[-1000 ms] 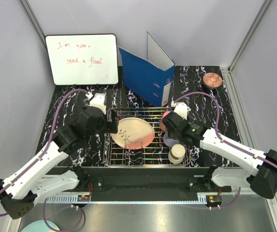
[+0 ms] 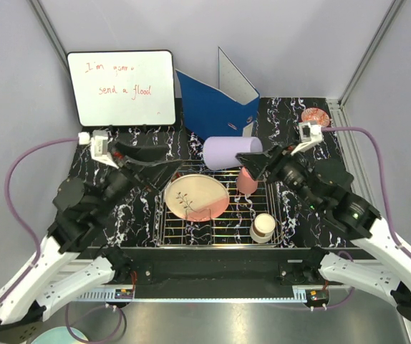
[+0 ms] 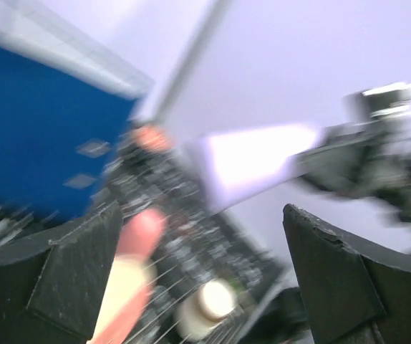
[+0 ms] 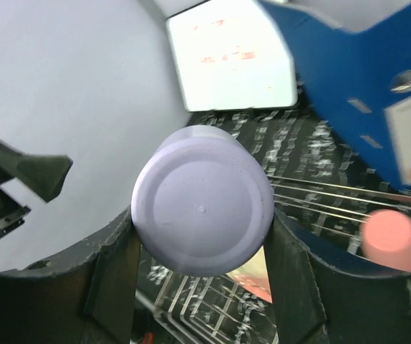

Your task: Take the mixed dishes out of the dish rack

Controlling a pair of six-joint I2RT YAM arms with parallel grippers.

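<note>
A lilac cup (image 2: 228,153) hangs tipped on its side above the back of the dish rack (image 2: 216,246). My right gripper (image 2: 254,162) is shut on it; in the right wrist view the cup (image 4: 202,201) fills the space between both fingers. My left gripper (image 2: 164,166) stands open and empty, raised above the rack's left side. A cream-and-pink plate (image 2: 195,195) rests in the rack. Beside it are a pink cup (image 2: 246,183) and, front right, a cream cup (image 2: 263,226). The left wrist view is blurred.
A blue binder (image 2: 216,107) stands upright behind the rack, close to the lilac cup. The whiteboard (image 2: 123,89) leans at back left. A reddish patterned dish (image 2: 316,117) lies back right, and a pale green plate (image 2: 59,337) shows at the front-left corner.
The lilac cup has risen out of the rack in my right gripper, moved left and tipped sideways. My left gripper has lifted and swung to point right.
</note>
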